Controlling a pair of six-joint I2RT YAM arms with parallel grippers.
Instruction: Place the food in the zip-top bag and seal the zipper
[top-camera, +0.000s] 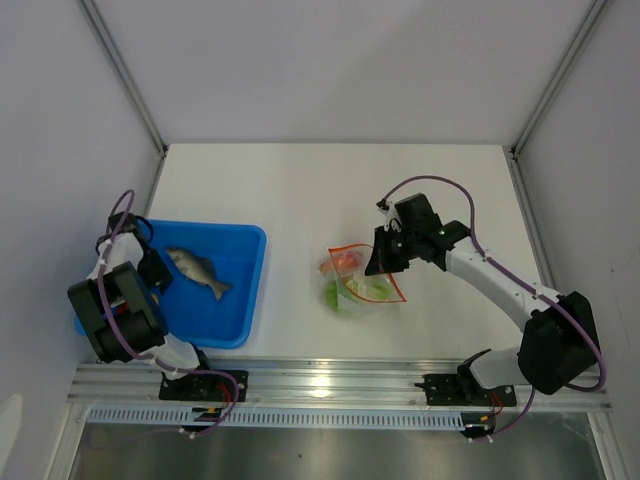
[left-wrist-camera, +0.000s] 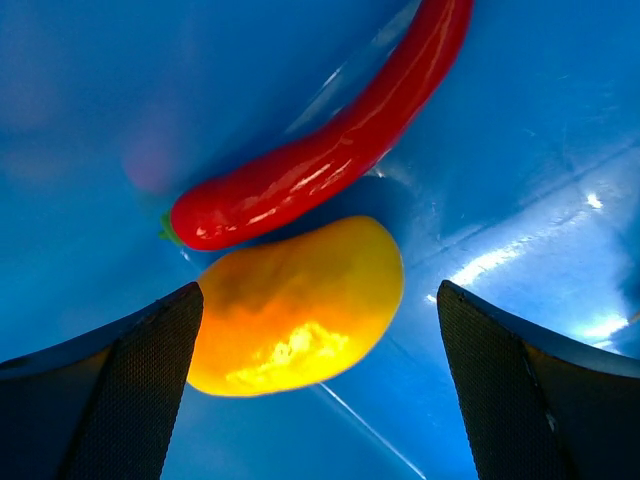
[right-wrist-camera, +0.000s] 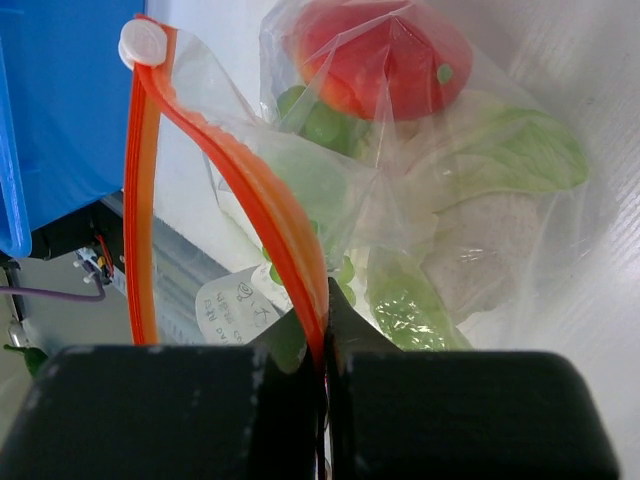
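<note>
The zip top bag (top-camera: 350, 290) lies on the white table with its orange zipper edge (right-wrist-camera: 255, 180) spread into a loop. Through its clear plastic show a red tomato-like piece (right-wrist-camera: 390, 60), green grapes and leafy pieces. My right gripper is shut on the orange edge at one side of the mouth. Over the left part of the blue tray, my left gripper stands open. A yellow-orange mango-like food (left-wrist-camera: 300, 310) rests between its fingers in that view, untouched, with a red chili pepper (left-wrist-camera: 330, 160) beside it.
The blue tray (top-camera: 250, 290) fills the table's left side. A grey fish (top-camera: 198, 270) lies in it, right of the left arm. Bare table (top-camera: 290, 190) separates tray and bag, and the far side is clear.
</note>
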